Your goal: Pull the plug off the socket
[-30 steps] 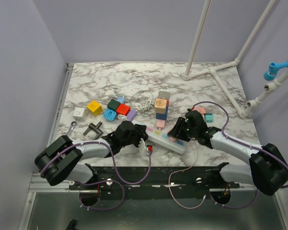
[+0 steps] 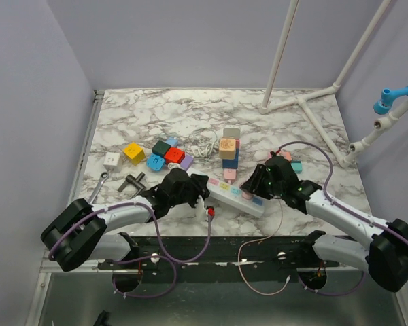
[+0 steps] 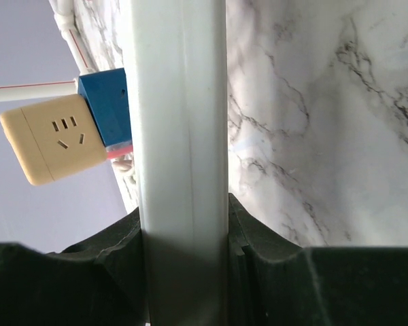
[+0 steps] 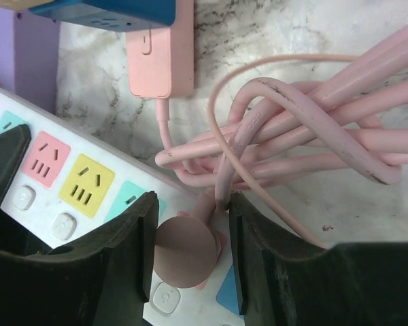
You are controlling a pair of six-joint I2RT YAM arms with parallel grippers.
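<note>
The white power strip [image 2: 224, 194] lies diagonally at the table's middle front, with pink, yellow and teal socket faces [image 4: 86, 182]. My left gripper [image 2: 198, 183] is shut on the strip, whose white body [image 3: 182, 136] fills the left wrist view between the fingers. My right gripper is part open over the pink round plug [image 4: 185, 251], which sits on a socket of the strip with a finger either side. A bundled pink cable [image 4: 299, 125] runs from the plug.
A stack of adapters [image 2: 228, 151] and a pink box [image 4: 160, 63] lie behind the strip. Coloured blocks [image 2: 174, 155] are at the back left. White pipes [image 2: 307, 114] stand at the right.
My left gripper and the strip have shifted slightly up and rightward. My right arm has also moved a little.
</note>
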